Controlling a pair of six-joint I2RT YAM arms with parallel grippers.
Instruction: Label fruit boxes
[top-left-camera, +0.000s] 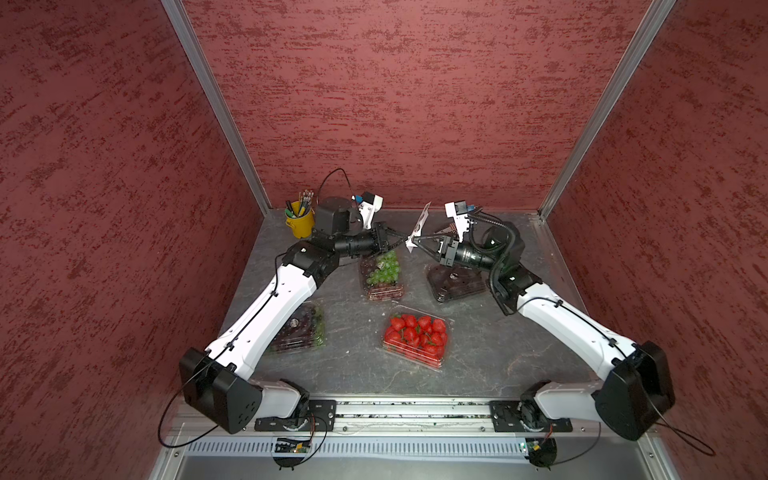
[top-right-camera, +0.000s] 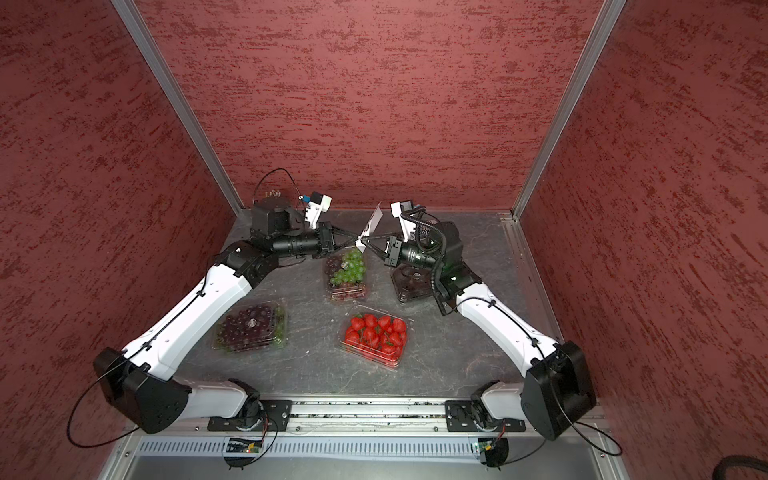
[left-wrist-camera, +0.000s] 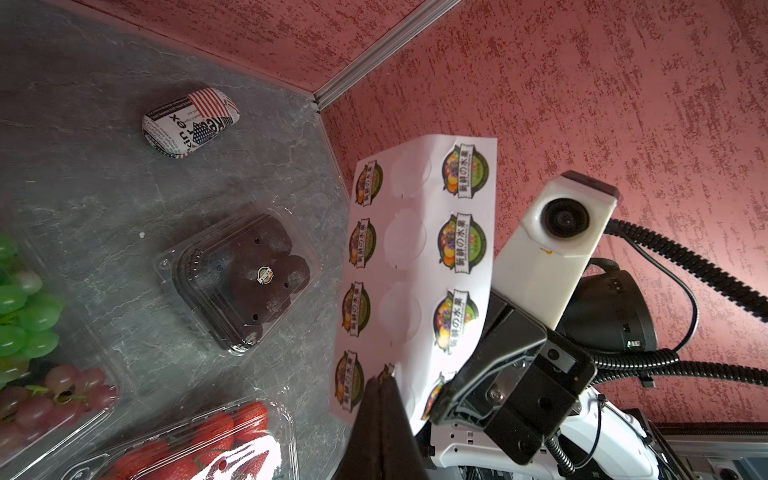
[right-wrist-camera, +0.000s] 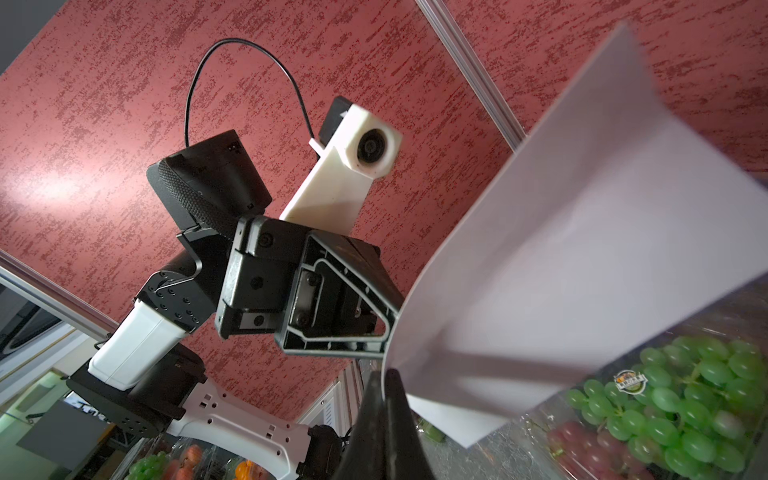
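My right gripper is shut on the edge of a white label sheet (left-wrist-camera: 416, 240), which stands up bent. Round fruit labels in two columns face the left wrist camera, with bare circles between them. My left gripper is shut, its tips against the lower part of the sheet. A bit of label shows by those tips; whether it is held cannot be seen. Below lie clear boxes of strawberries (top-left-camera: 416, 336), green and red grapes (top-left-camera: 382, 274), and dark fruit (left-wrist-camera: 260, 276). A dark-grape box (top-right-camera: 252, 326) sits front left. Labels show on the last three.
A yellow mug (top-left-camera: 300, 221) with brushes or pens stands at the back left. A printed, rounded object lies at the back right, behind the dark-fruit box. Bare table shows around the strawberry box, especially at front right.
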